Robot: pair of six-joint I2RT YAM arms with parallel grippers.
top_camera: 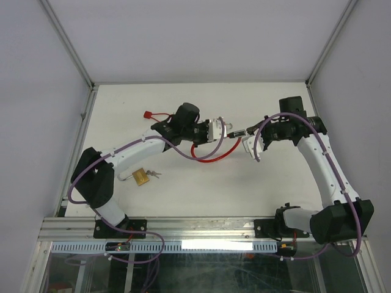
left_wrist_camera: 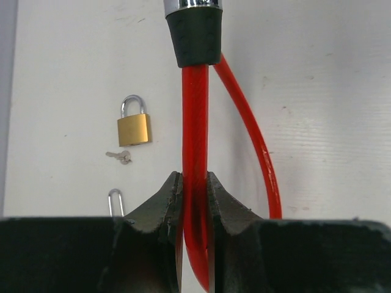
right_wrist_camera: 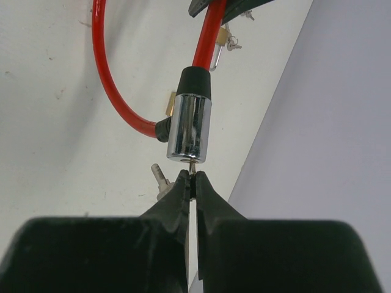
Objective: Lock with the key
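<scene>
A red cable lock with a chrome cylinder (right_wrist_camera: 189,131) and black collars is held up between my two arms. In the left wrist view my left gripper is shut on its red cable (left_wrist_camera: 195,122), below the black collar. The thin metal shaft of a key (right_wrist_camera: 192,166) runs from the cylinder's end face to the fingertips of my right gripper. Those fingers are shut on the key, whose head they mostly hide. How deep the shaft sits in the cylinder cannot be told.
A brass padlock (top_camera: 141,177) and loose keys (top_camera: 154,174) lie at the front left. At the back left is another red cable lock (top_camera: 148,115), partly covered by my left arm. The front middle of the white table is clear.
</scene>
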